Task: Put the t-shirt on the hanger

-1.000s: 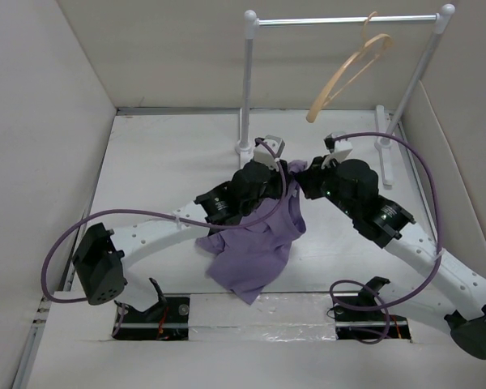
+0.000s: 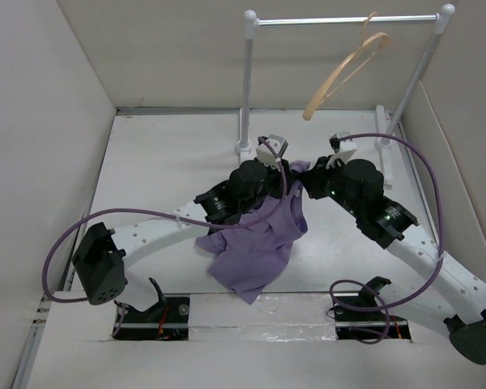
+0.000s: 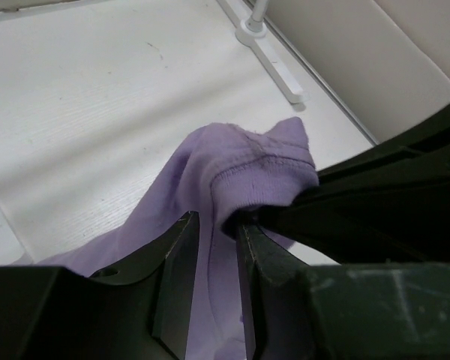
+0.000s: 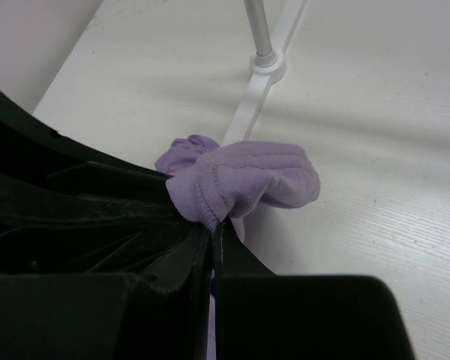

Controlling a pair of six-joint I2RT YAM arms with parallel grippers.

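The purple t shirt [image 2: 255, 251] hangs bunched between the two grippers in the middle, its lower part spread toward the front. My right gripper [image 2: 308, 174] is shut on its raised upper end; in the right wrist view a fold [image 4: 240, 180] sticks out above the fingertips. My left gripper is open right beside that end, with cloth behind and between its fingers, close to the right gripper. The wooden hanger [image 2: 340, 69] hangs from the rail, above and behind the right gripper.
A white rack [image 2: 308, 21] with two posts and feet stands at the back. Walls close in the workspace on left, right and back. The white floor [image 2: 146, 162] is clear at the back left.
The left arm moved slightly toward the right gripper. The right gripper and shirt shifted very slightly; the hanger swung a little.
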